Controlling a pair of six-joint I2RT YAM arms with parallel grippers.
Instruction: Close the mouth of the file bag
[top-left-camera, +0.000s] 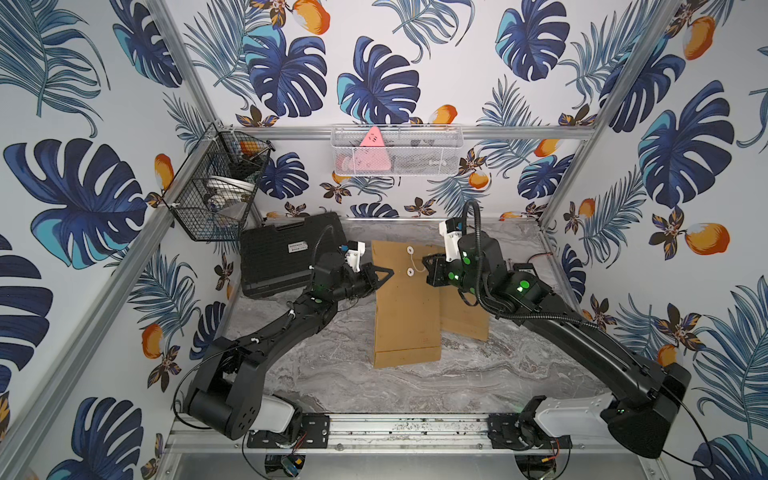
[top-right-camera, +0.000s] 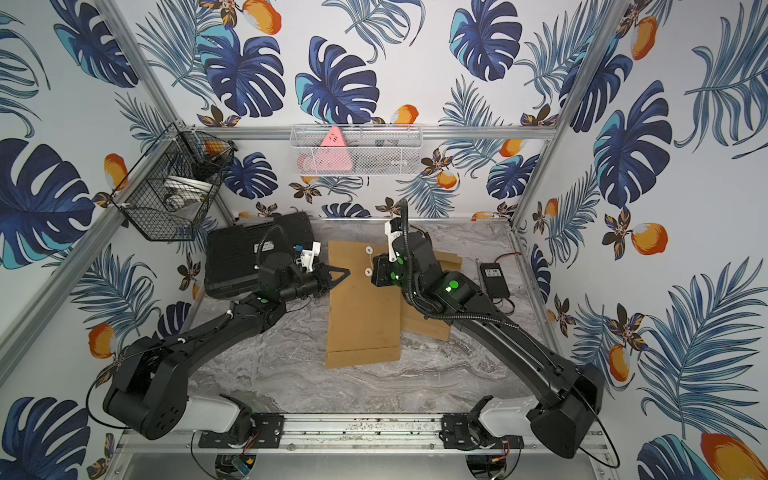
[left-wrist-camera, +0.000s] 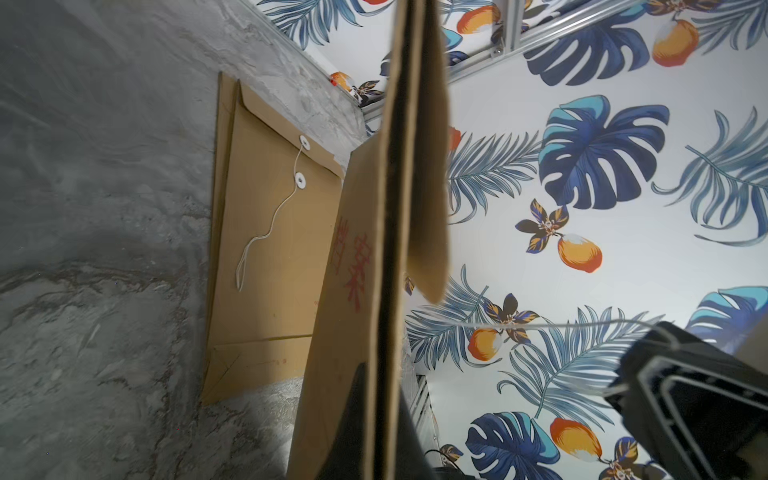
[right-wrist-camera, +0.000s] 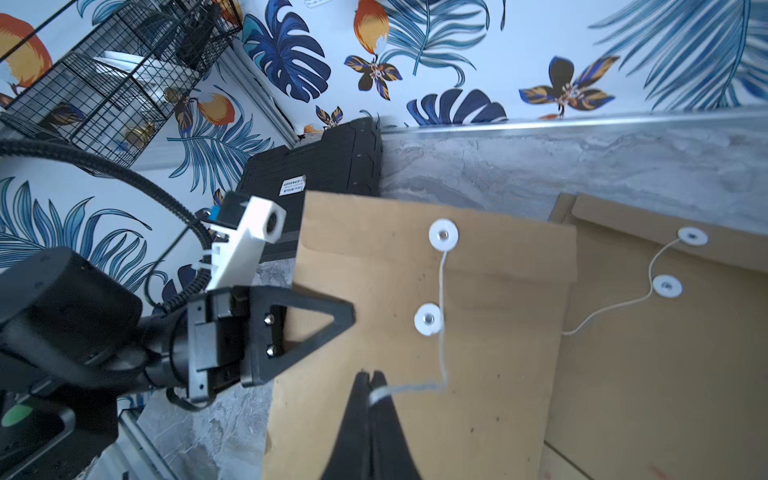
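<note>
The kraft file bag (top-left-camera: 408, 312) is roughly flat above the table before the arms, its flap (right-wrist-camera: 504, 244) folded down with the upper button (right-wrist-camera: 443, 235) on it. A white string runs from it past the lower button (right-wrist-camera: 428, 319) to my right gripper, which is shut on the string's end. My left gripper (top-left-camera: 382, 276) is at the bag's left side; in the top views its fingertips lie near the upper left edge. The left wrist view shows the bag edge-on, hiding those fingers in part; they appear shut, and whether the bag is between them is unclear.
A second file bag (left-wrist-camera: 272, 272) lies behind and to the right. A black case (top-left-camera: 280, 256) is at the back left, a wire basket (top-left-camera: 216, 184) hangs on the left wall and a mesh tray (top-left-camera: 432, 152) on the back wall. The front of the table is clear.
</note>
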